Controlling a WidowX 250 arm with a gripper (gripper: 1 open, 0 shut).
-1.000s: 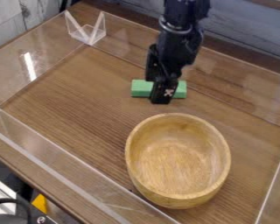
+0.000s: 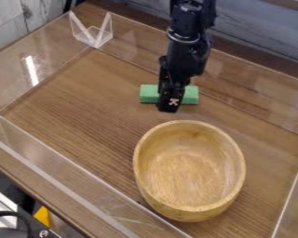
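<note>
My black gripper (image 2: 170, 96) is lowered over a green block (image 2: 149, 94) near the middle of the wooden table, its fingers down around the block's middle and partly hiding it. The block's two ends show on either side of the fingers. Whether the fingers are touching it or closed on it is unclear.
A large empty tan bowl (image 2: 190, 169) stands in front, right of centre. The table (image 2: 77, 121) is clear to the left and right of the block. A clear plastic piece (image 2: 93, 30) is at the back left, near the raised border.
The gripper's fingers have drawn much closer together over the block, and the arm looks narrower above it. The block and bowl have not visibly moved.
</note>
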